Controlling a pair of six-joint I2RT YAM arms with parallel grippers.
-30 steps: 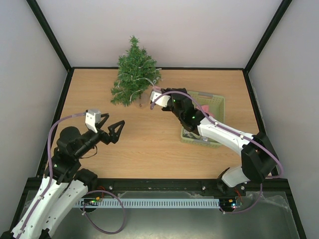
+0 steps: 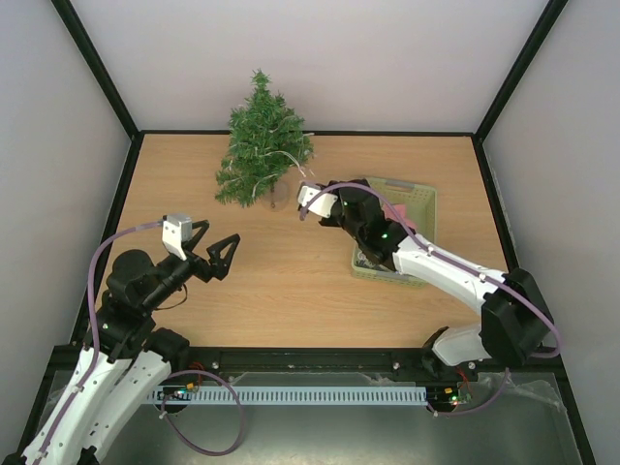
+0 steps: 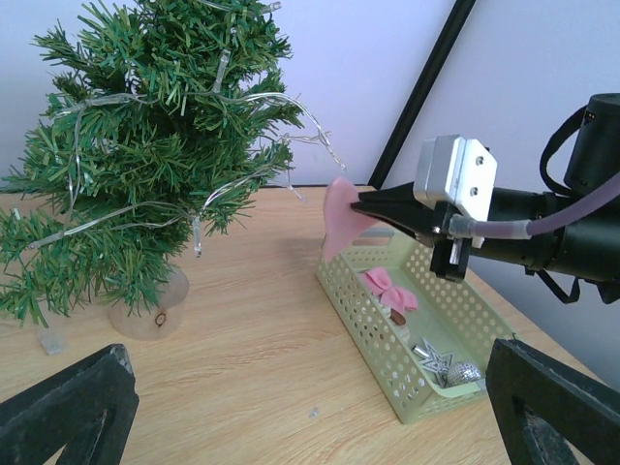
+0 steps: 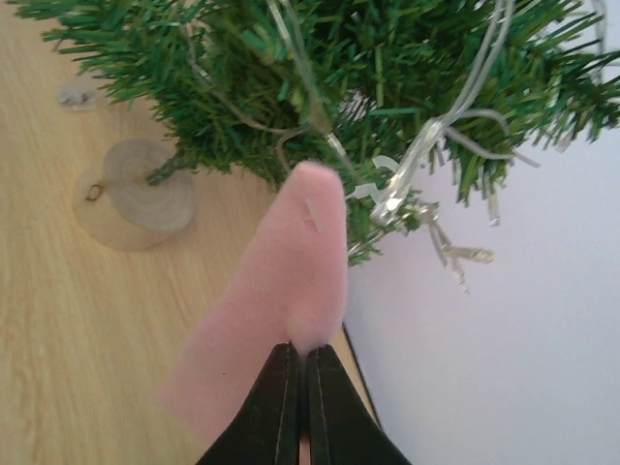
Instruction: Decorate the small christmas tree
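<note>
The green tree (image 2: 260, 145), strung with clear wire lights, stands at the back left on a clear base (image 4: 136, 194). My right gripper is shut on a pink felt piece, held just right of the tree's branches in the left wrist view (image 3: 344, 218). My left gripper (image 2: 220, 254) stands open with nothing between its fingers, low and in front of the tree.
A pale green basket (image 3: 358, 329) on the right holds a pink bow (image 3: 387, 291), a silver star (image 3: 435, 360) and a silver ball (image 3: 463, 373). The middle front of the table is clear.
My right gripper has shifted slightly right and toward the front, away from the tree, with the pink piece. The left arm has barely moved.
</note>
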